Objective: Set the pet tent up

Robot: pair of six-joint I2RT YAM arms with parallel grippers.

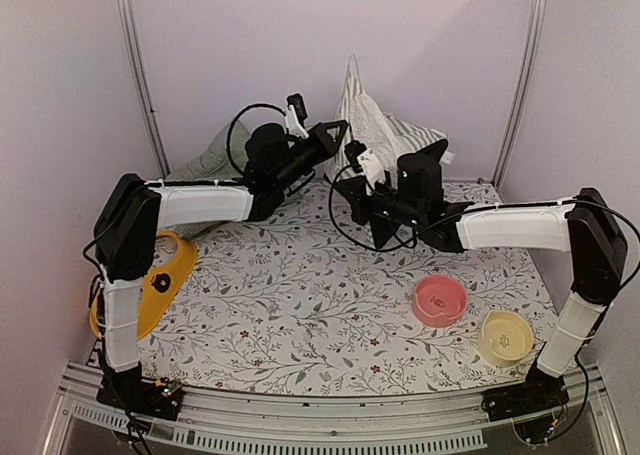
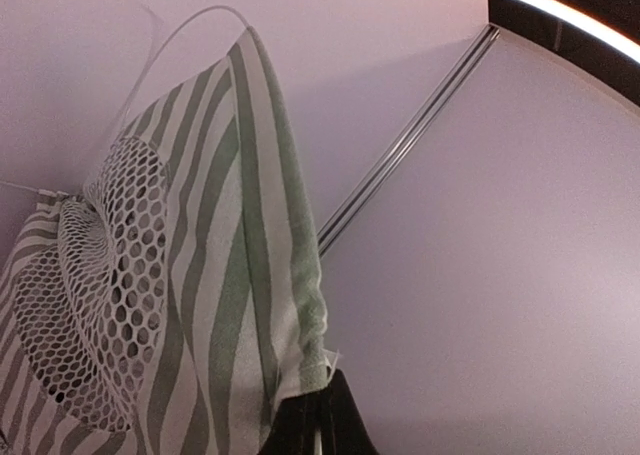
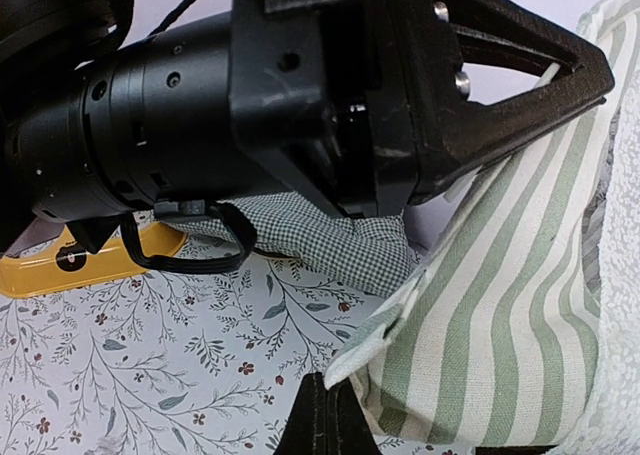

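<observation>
The pet tent (image 1: pixel 375 125), green-and-white striped cloth with a white mesh panel (image 2: pixel 135 265), hangs loosely bunched at the back of the table. In the left wrist view, the striped edge runs down to the tips of my left gripper, which is shut on it. My right gripper is shut on a folded corner of the striped cloth (image 3: pixel 480 345), a little in front of and below the left one. A thin pale rod or cord (image 2: pixel 190 20) arcs above the tent's upper corner. The arms hide much of the tent from above.
A checked grey-green cushion (image 1: pixel 215 165) leans at the back left, with a yellow tray-like piece (image 1: pixel 172 285) before it. A pink bowl (image 1: pixel 440 301) and a cream bowl (image 1: pixel 505 337) stand at the front right. The table's middle is clear.
</observation>
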